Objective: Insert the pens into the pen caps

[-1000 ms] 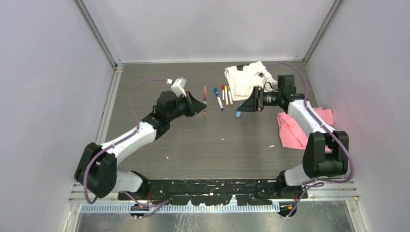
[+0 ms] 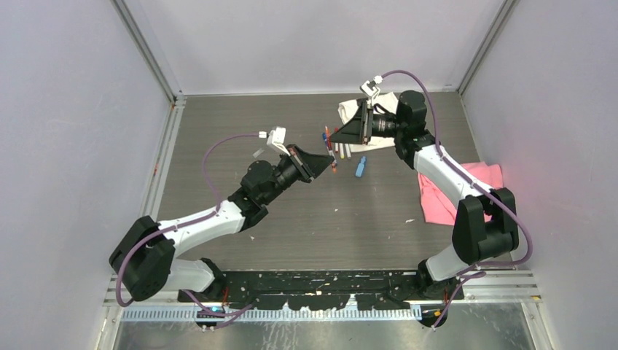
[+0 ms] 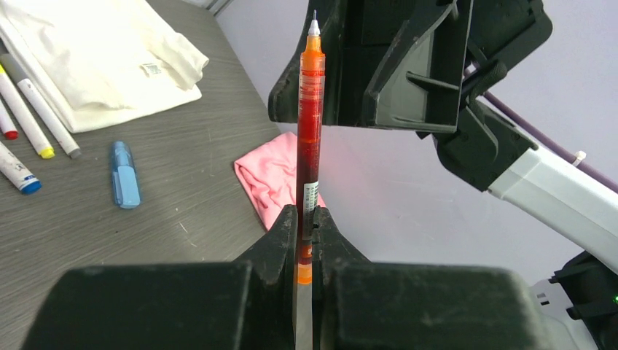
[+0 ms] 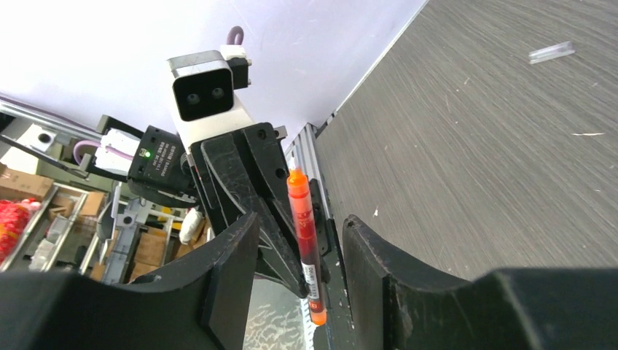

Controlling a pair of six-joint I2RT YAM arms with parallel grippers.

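My left gripper (image 2: 329, 160) is shut on a red-orange pen (image 3: 310, 124), held upright with its fine tip up, in front of my right gripper (image 2: 335, 137). In the right wrist view that pen (image 4: 302, 219) rises between the open, empty fingers of my right gripper, apparently beyond them. A clear cap (image 4: 551, 51) lies on the table. Several markers (image 3: 29, 124) and a blue capped item (image 3: 125, 175) lie on the table to the right of the held pen in the top view.
A white cloth (image 3: 109, 58) lies at the back right, a pink cloth (image 2: 459, 204) at the right edge. The table's middle and left are mostly clear. Walls surround the back and sides.
My left gripper has moved right with the pen. My right gripper has moved up in the top view and left toward the pen, away from over the blue item.
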